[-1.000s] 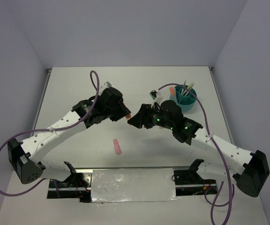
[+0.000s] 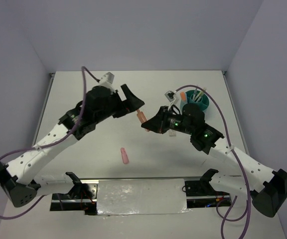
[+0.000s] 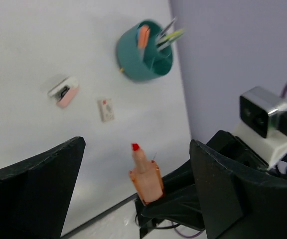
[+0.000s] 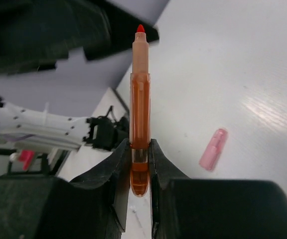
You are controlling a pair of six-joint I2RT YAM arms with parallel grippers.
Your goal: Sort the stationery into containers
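Observation:
An orange marker with a red tip (image 4: 140, 109) stands upright between the fingers of my right gripper, which is shut on its lower part. In the top view this marker (image 2: 142, 117) spans the space between both grippers. My left gripper (image 2: 136, 96) is open beside the marker's far end, its fingers (image 3: 39, 186) wide apart and nothing between them. A pink marker (image 2: 124, 156) lies on the table near the front. The teal cup (image 2: 199, 101) at the back right holds several pens and an orange item (image 3: 143, 37).
A white-and-pink eraser-like piece (image 3: 66, 92) and a small pale block (image 3: 106, 109) lie on the table between the arms and the cup. The table's left and back middle are clear. Both arms nearly meet at the centre.
A second ago both grippers met at the orange marker. The left has opened and drawn up and away; more of the marker now shows, held by the right gripper.

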